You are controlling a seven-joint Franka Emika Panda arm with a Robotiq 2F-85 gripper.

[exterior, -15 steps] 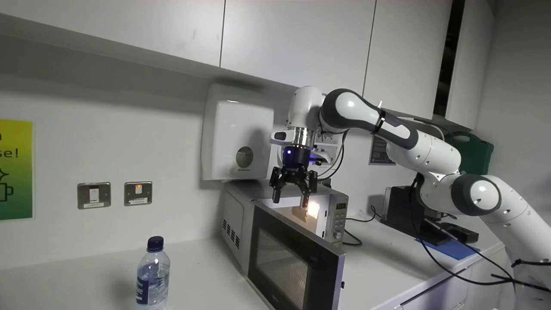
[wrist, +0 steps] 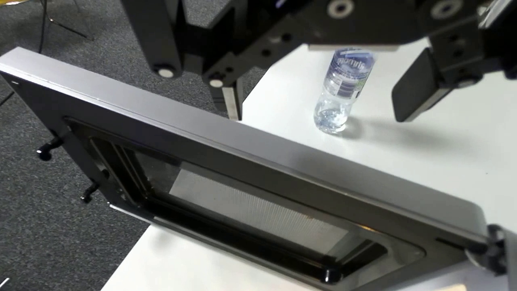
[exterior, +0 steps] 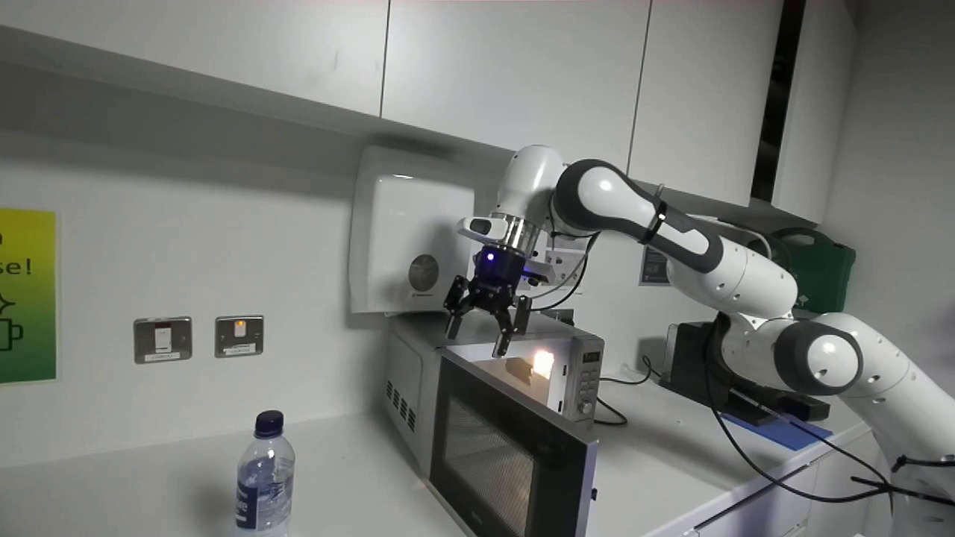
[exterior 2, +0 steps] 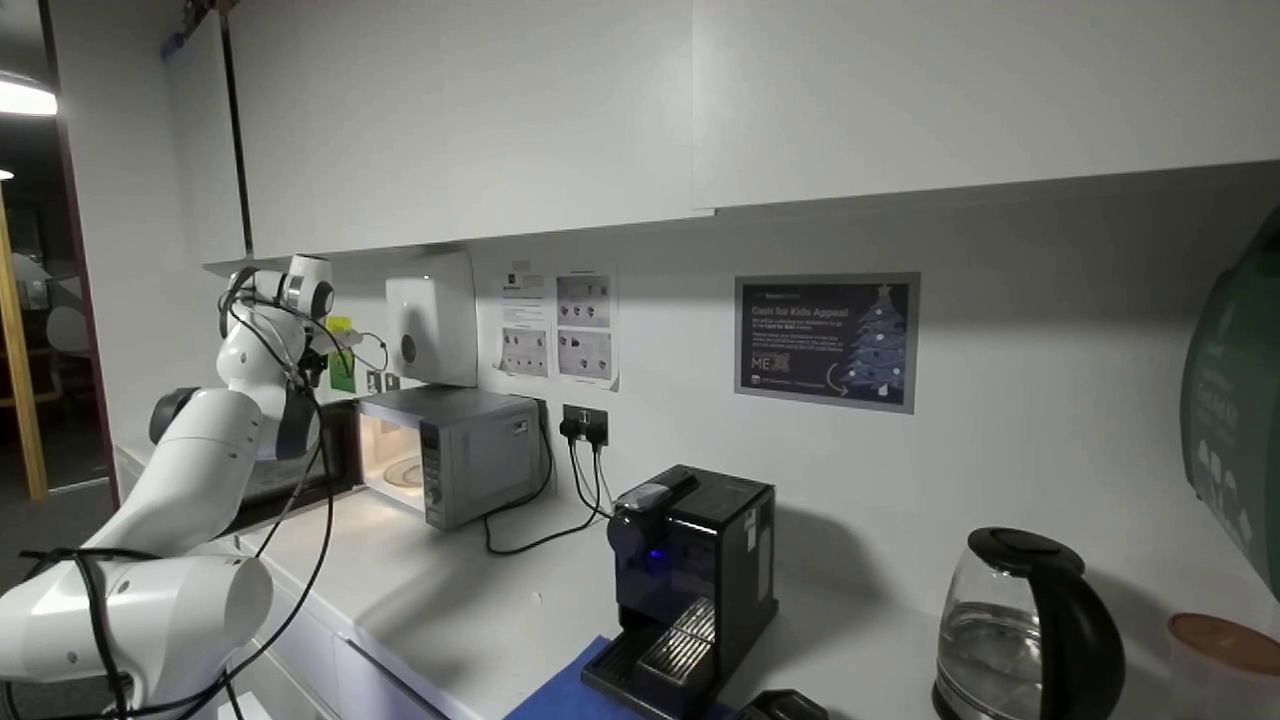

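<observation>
My gripper [exterior: 480, 334] hangs above the microwave [exterior: 586, 376] and its swung-open door [exterior: 515, 447], pointing down and a little sideways. Its fingers stand wide apart, and nothing is between them. In the wrist view a finger [wrist: 232, 102] overlaps the door's grey top edge [wrist: 271, 145] in the picture; whether they touch I cannot tell. A clear water bottle [wrist: 341, 92] with a blue and white label stands on the counter beyond the door. Exterior view 1 has that bottle [exterior: 265, 474] upright, dark cap on, well to the left of the gripper.
The microwave's lit inside [exterior 2: 396, 450] shows a turntable. A coffee machine [exterior 2: 696, 576] and a glass kettle [exterior 2: 1020, 624] are farther along the counter. Wall cupboards [exterior: 510, 71] hang above the arm. Bare counter [exterior: 134, 492] lies around the bottle.
The gripper has shifted left in exterior view 1 and tilted, its fingers staying apart. Bottle, microwave and door have kept their places.
</observation>
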